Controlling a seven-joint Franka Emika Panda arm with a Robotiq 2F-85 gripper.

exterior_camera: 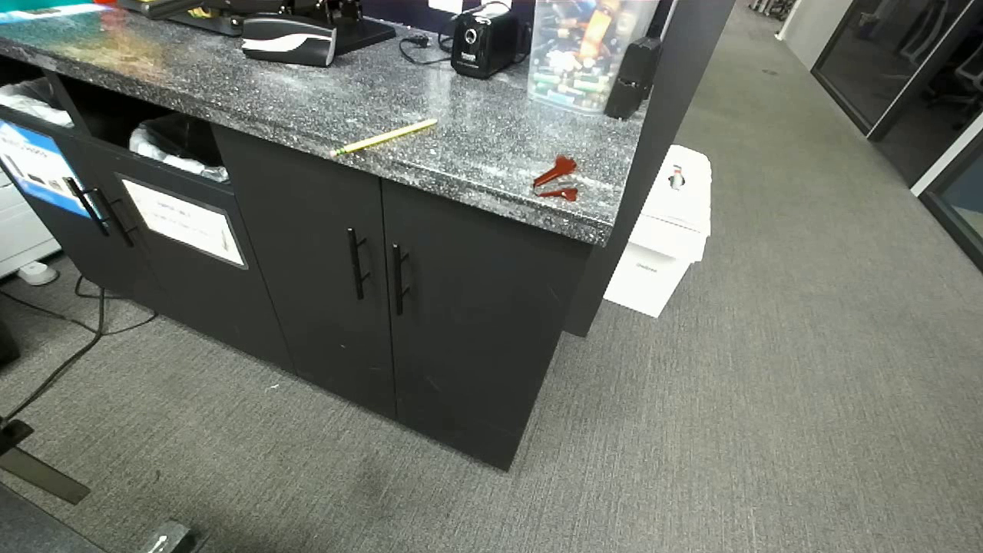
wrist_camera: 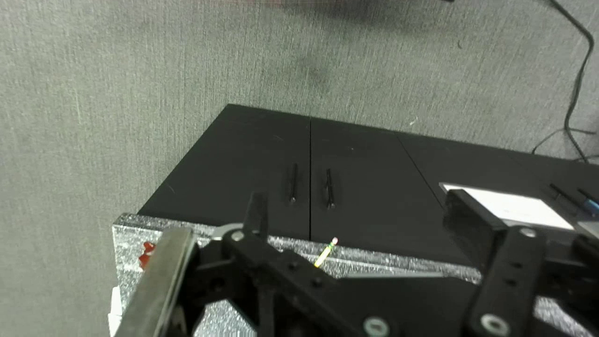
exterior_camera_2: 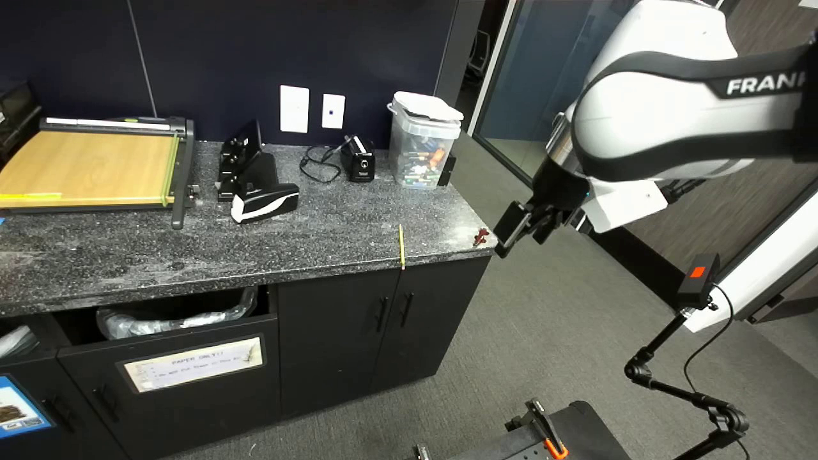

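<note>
My gripper (exterior_camera_2: pixel 523 236) stands open in exterior view 2, off the counter's right end, with nothing between its fingers. In the wrist view its two dark fingers (wrist_camera: pixel 257 212) are wide apart, the cabinet doors showing between them. A yellow pencil (exterior_camera: pixel 384 137) lies on the speckled counter (exterior_camera: pixel 276 101), one end at the front edge; in the wrist view the gripper's frame hides part of this pencil (wrist_camera: pixel 325 252). A small red staple remover rests by the counter's right front corner. The gripper is out of sight in exterior view 1.
Along the back of the counter are a stapler (exterior_camera_2: pixel 266 203), a black pencil sharpener (exterior_camera_2: pixel 358 160), a clear bin of markers (exterior_camera_2: pixel 422 145) and a paper cutter (exterior_camera_2: pixel 84 165) at far left. A white box (exterior_camera: pixel 663 230) stands on the floor beyond the right end. The front middle counter is largely clear.
</note>
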